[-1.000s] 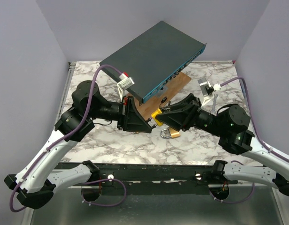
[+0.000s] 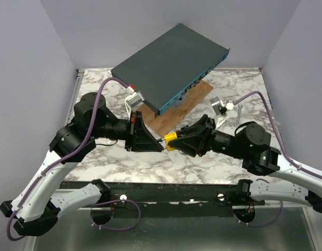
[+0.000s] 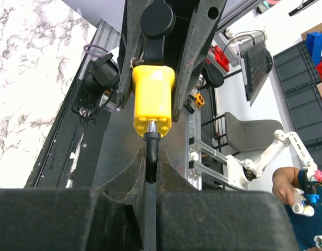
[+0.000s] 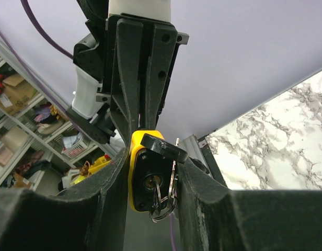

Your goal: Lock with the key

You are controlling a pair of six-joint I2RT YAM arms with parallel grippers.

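Between the two arms hangs a yellow padlock [image 2: 170, 141], above the table. My right gripper [image 2: 177, 140] is shut on its body. Opposite it, my left gripper is shut on the padlock's shackle [image 3: 152, 149], a metal rod with a black sleeve, in line with the body. The right wrist view shows the padlock's black end face [image 4: 146, 175], with the keyhole in it. A black keyhole cap [image 4: 164, 148] and silver keys on wire rings [image 4: 163, 201] are at that face.
A large dark rack box [image 2: 169, 65] stands over a brown wooden board [image 2: 195, 99] at the back. The white marble tabletop [image 2: 140, 170] is clear in front. A silver tool [image 2: 238, 116] lies at the right.
Both grippers and the padlock have shifted left and slightly toward the front. Another, brass padlock on the table, in plain view a second ago, is now mostly covered by my right gripper.
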